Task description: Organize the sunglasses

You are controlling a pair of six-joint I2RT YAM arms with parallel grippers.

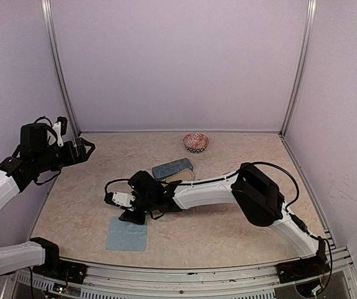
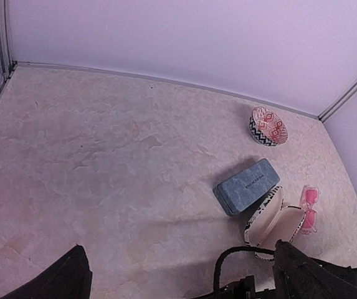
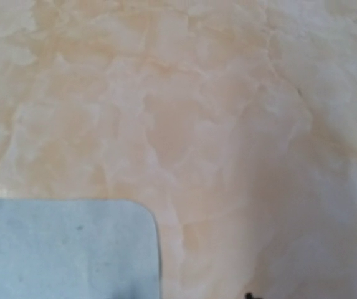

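Pink sunglasses [image 2: 309, 215] lie on the table beside an open glasses case [image 2: 284, 227] in the left wrist view; the right arm hides them from above. A shut grey-blue case [image 1: 172, 169] rests just behind the open one. Over the upper edge of a light blue cloth [image 1: 127, 235] hangs my right gripper [image 1: 124, 209], open and holding nothing. The cloth's corner [image 3: 72, 249] fills the lower left of the right wrist view. My left gripper [image 1: 83, 150] stands open and empty above the table's left side, far from the cases.
A red and white patterned bowl [image 1: 195, 142] sits at the back. The right arm [image 1: 212, 192] stretches across the middle of the table, in front of the cases. Bare table [image 1: 91, 180] shows on the left.
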